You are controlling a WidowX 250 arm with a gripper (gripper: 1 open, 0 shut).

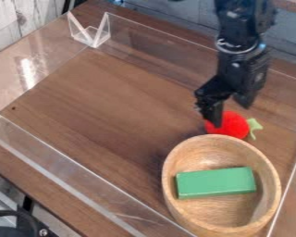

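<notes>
A red plush vegetable [228, 128] with a green stem lies on the wooden table just behind a wooden bowl [188, 209]. A green block [216, 182] lies inside the bowl. My dark gripper [225, 109] is open and hangs low right over the red object, its lower end partly in front of the object's top.
Clear plastic walls [77, 169] border the work area. The middle and left of the wooden table [95, 120] are bare. A clear plastic bracket [90, 31] stands at the back left.
</notes>
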